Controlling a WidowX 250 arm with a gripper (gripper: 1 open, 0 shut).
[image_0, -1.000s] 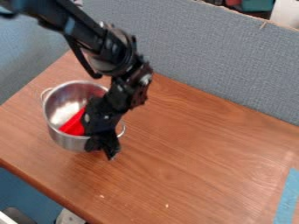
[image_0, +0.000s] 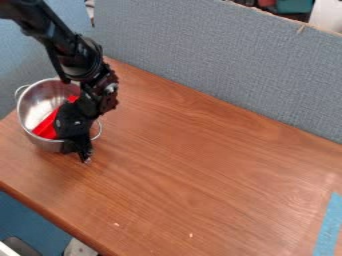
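A silver pot (image_0: 35, 102) with side handles stands at the left edge of the wooden table. Inside it a red object (image_0: 47, 125) shows against the pale interior. My black gripper (image_0: 83, 155) is low at the pot's right side, over the rim and outer wall. Its fingertips look shut; whether anything thin is between them is too small to tell.
Grey padded walls border the table at the back and left. The middle and right of the table are clear. A blue tape strip (image_0: 330, 222) lies near the right edge.
The pot and my gripper have moved left together, toward the table's left edge, with the red object still inside the pot.
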